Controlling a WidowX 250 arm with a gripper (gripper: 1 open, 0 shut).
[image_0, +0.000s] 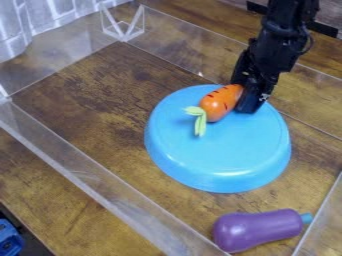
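Observation:
An orange toy carrot (217, 102) with pale green leaves lies on an upturned light blue round plate or lid (217, 154). My black gripper (242, 91) is low at the carrot's upper right end, its fingers at or around that end. Whether they are closed on it I cannot tell. A purple toy eggplant (254, 229) lies at the lower right, apart from the blue disc.
The wooden surface (87, 95) is bounded by clear plastic walls. The left half is free. A small blue object (7, 240) sits outside at the lower left corner.

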